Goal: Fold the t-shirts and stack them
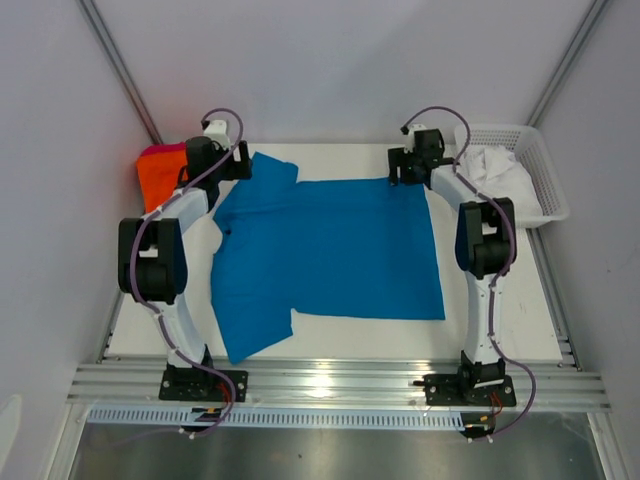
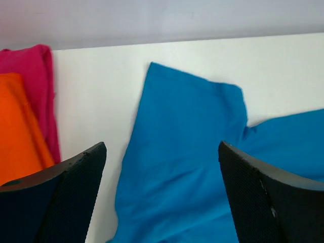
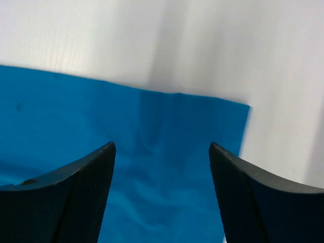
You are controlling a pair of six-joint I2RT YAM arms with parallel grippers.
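Note:
A blue t-shirt (image 1: pixel 330 250) lies spread on the white table (image 1: pixel 350 339), one sleeve at the back left, another at the front left. My left gripper (image 1: pixel 236 161) hangs open over its back-left sleeve (image 2: pixel 182 116); nothing is between its fingers. My right gripper (image 1: pixel 401 166) is open above the back-right corner (image 3: pixel 223 121) of the shirt, also empty.
At the back left lies an orange cloth (image 1: pixel 160 185) on a pink one (image 2: pixel 43 76). A white basket (image 1: pixel 548 180) holding white cloth stands at the back right. Bare table borders the shirt.

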